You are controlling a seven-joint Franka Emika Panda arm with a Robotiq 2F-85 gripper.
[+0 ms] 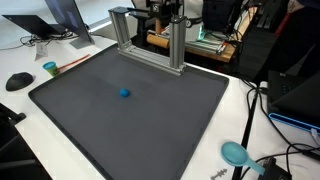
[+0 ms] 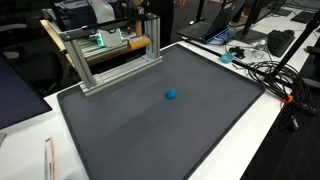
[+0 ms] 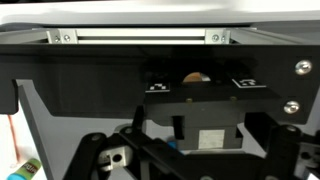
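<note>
A small blue object (image 1: 125,92) lies on the dark grey mat (image 2: 130,130), well in front of the metal frame. In the wrist view only a sliver of blue (image 3: 172,143) shows low down, partly hidden by the gripper. My gripper hangs over a black drawer-like panel (image 3: 100,80) on the frame; its two fingers stand wide apart at the lower edge, with nothing visibly held. The panel carries printed markers (image 3: 158,87) and a rounded opening with something orange-brown (image 3: 195,77) behind it. From outside, the fingertips cannot be made out.
The metal frame (image 1: 150,60) stands at the mat's far edge. A blue-topped green cup (image 1: 51,68) and a dark round item (image 1: 19,81) sit at the left. A turquoise spoon-like item (image 1: 238,155) lies near right. Cables (image 2: 285,75) lie beside the mat, whose middle is mostly clear.
</note>
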